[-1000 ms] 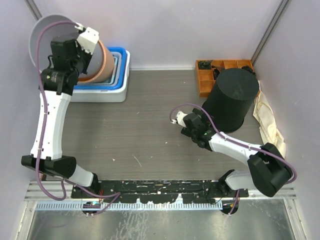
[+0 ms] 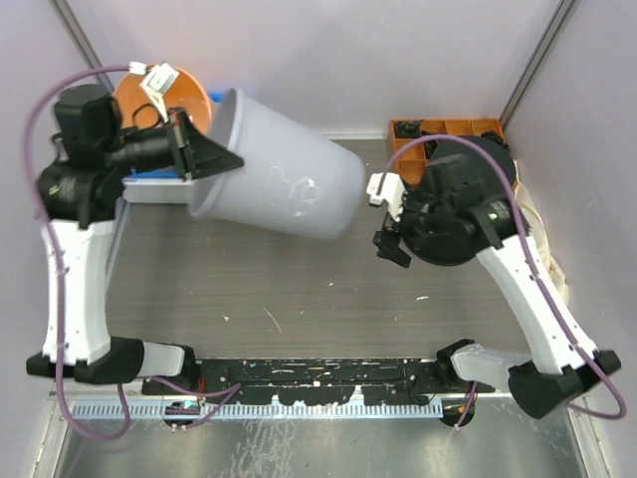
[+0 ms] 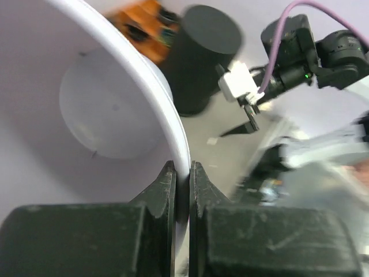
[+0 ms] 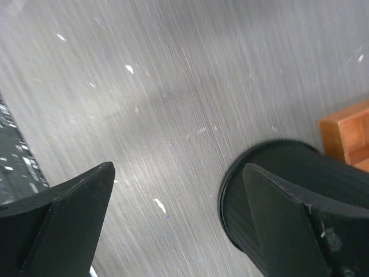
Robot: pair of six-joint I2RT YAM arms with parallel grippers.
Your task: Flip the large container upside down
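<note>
Above the table hangs a large grey container [image 2: 284, 164], lying on its side with its open mouth to the left and its base to the right. My left gripper [image 2: 231, 159] is shut on its rim; in the left wrist view the container's rim [image 3: 180, 147] runs between the fingers, and the inside of the container shows. My right gripper stands open over the bare table, with nothing between its fingers. It is to the right of the container's base, apart from it.
A black cylinder [image 3: 210, 34] stands upright at the right, partly behind my right arm. An orange divided tray [image 2: 463, 126] sits at the back right beside a pale cloth [image 2: 545, 239]. Back left are white and blue bins with an orange bowl [image 2: 187, 95]. The table's middle [image 2: 269, 289] is clear.
My left arm has swung the container from the back left bins rightward to over the table, tipping its base to the right. The right arm has risen and shifted slightly right.
</note>
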